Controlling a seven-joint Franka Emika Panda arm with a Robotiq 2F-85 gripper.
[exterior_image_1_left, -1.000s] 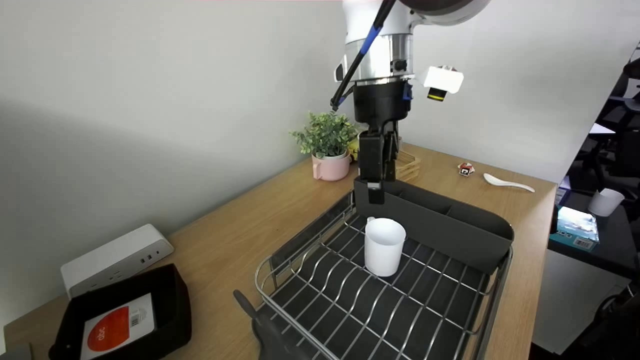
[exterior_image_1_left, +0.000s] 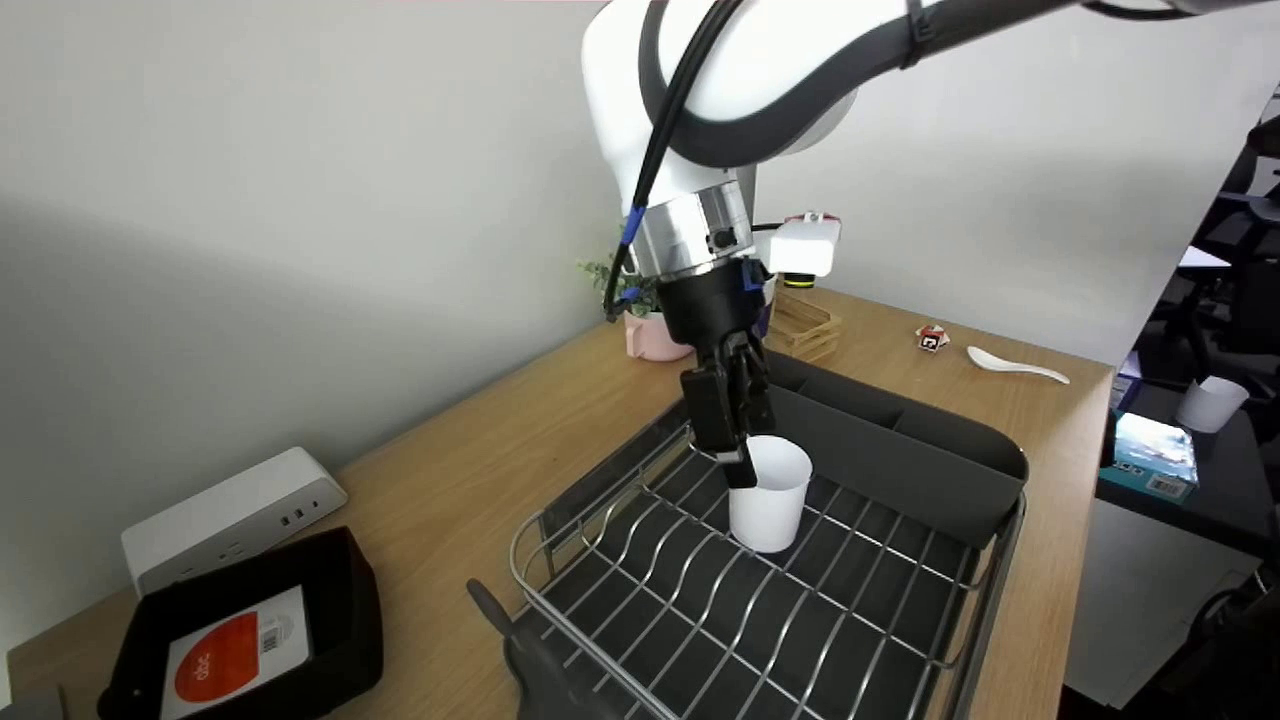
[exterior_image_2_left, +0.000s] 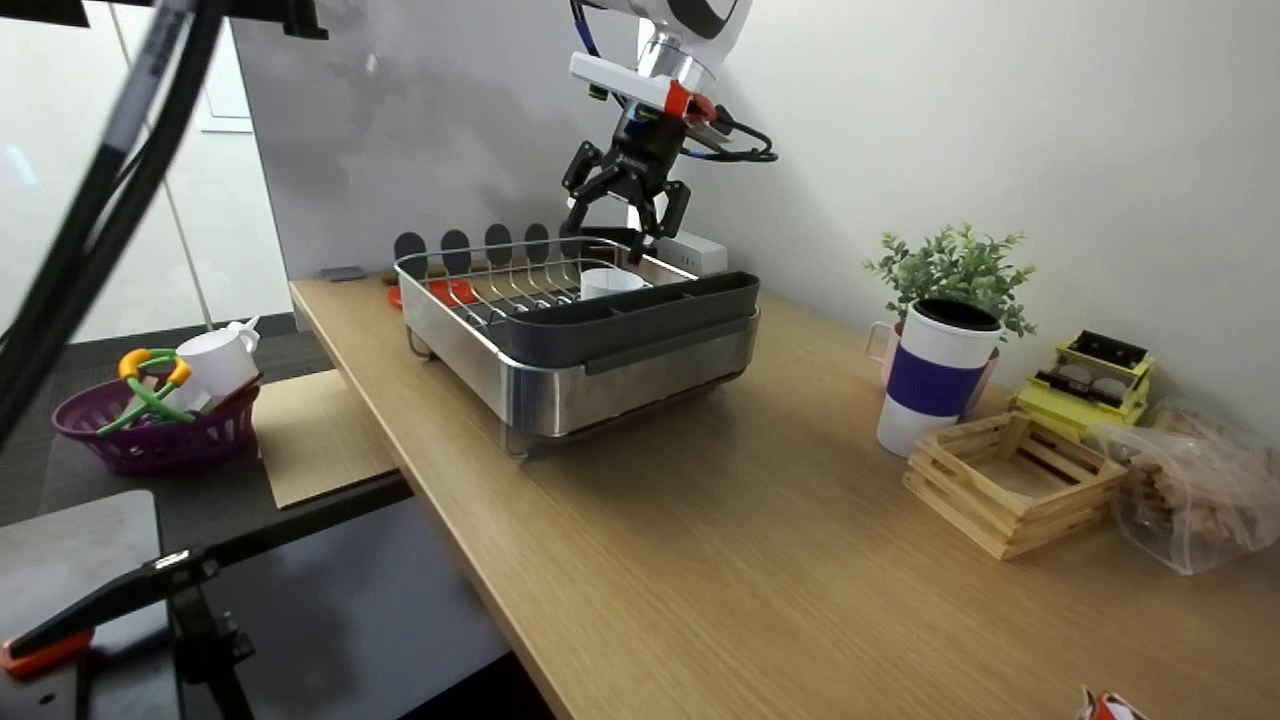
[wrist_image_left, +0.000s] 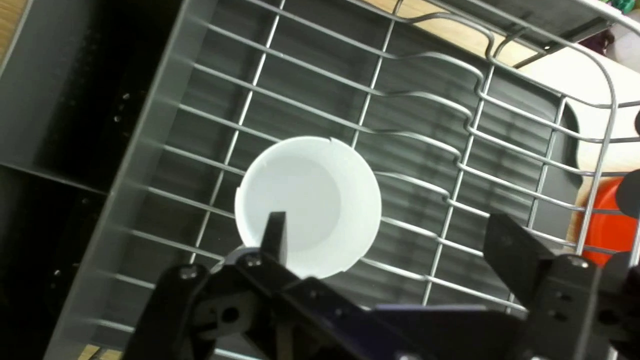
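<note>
A white cup (exterior_image_1_left: 769, 498) stands upright in the dish rack (exterior_image_1_left: 702, 624), close to the rack's dark grey utensil holder (exterior_image_1_left: 888, 450). From above, in the wrist view, its open mouth and empty inside (wrist_image_left: 312, 201) show. My gripper (exterior_image_1_left: 741, 462) is low beside the cup's rim, its fingers spread wide. In the wrist view one fingertip (wrist_image_left: 274, 234) overlaps the near part of the cup's mouth, while the other finger (wrist_image_left: 510, 252) is well off to the right over bare wires. Whether a finger touches the cup I cannot tell.
Behind the rack are a pink pot (exterior_image_1_left: 656, 338), a white and purple tumbler (exterior_image_2_left: 938, 378) and a wooden crate (exterior_image_2_left: 1017, 480). A black tray (exterior_image_1_left: 246, 636) and a white power strip (exterior_image_1_left: 234, 516) stand to the left. A white spoon (exterior_image_1_left: 1017, 366) lies at the back right.
My gripper has come down and to the left in exterior view 1, from above the utensil holder to the cup's rim, and the arm now tilts. The cup has not moved.
</note>
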